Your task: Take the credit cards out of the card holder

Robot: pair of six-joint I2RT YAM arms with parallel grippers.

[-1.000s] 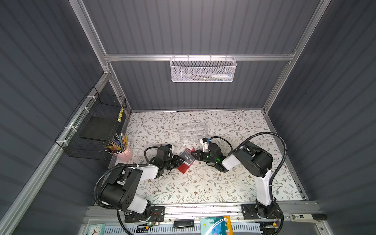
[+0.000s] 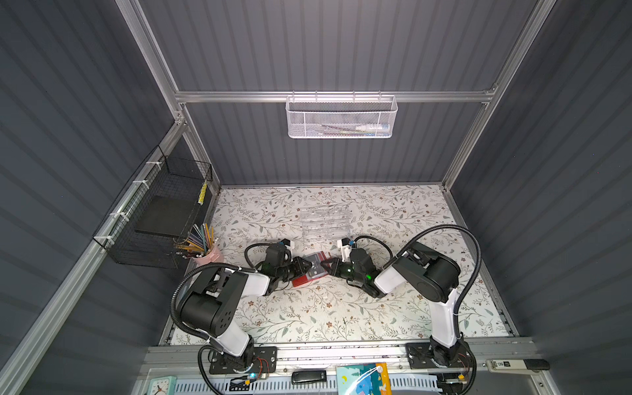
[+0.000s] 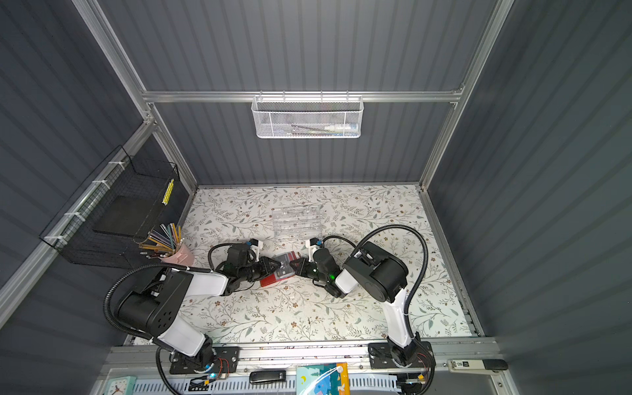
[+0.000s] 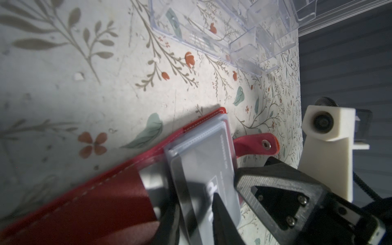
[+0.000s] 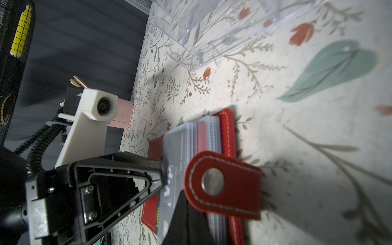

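Observation:
An open red card holder lies mid-table, its clear sleeves holding grey VIP cards; its snap strap sticks out rightward. My left gripper is low at the holder's left side, open, its dark fingers at the sleeves' edge in the left wrist view. My right gripper is at the holder's right end, shut, its tips at the cards beside the strap; nothing clearly shows between them.
A clear acrylic organizer stands just behind the holder. A pink pencil cup is at the left, below a black wire basket. The table's right and front areas are mostly clear.
The card holder has turned slightly, its red cover shifting left and up. My left gripper has moved slightly right, and my right gripper slightly toward the front.

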